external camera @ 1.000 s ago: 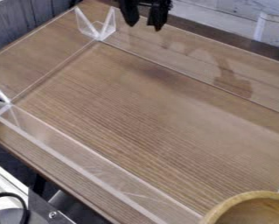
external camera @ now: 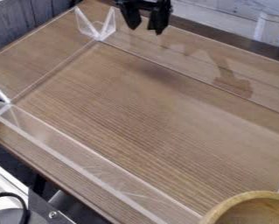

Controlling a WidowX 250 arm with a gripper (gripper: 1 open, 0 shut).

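My gripper (external camera: 144,26) is at the top centre of the camera view, dark, above the back of a wooden table inside a clear plastic-walled area (external camera: 153,122). Its two fingers hang downward and stand apart, open, with nothing visible between them. The upper part of the arm is out of frame.
A wooden bowl (external camera: 249,213) sits at the lower right corner, cut off by the frame. A clear plastic corner piece (external camera: 96,24) stands at the back left. The middle of the table is bare. Cables lie off the table at the lower left.
The gripper has shifted slightly at the back of the table. The table and bowl look unchanged.
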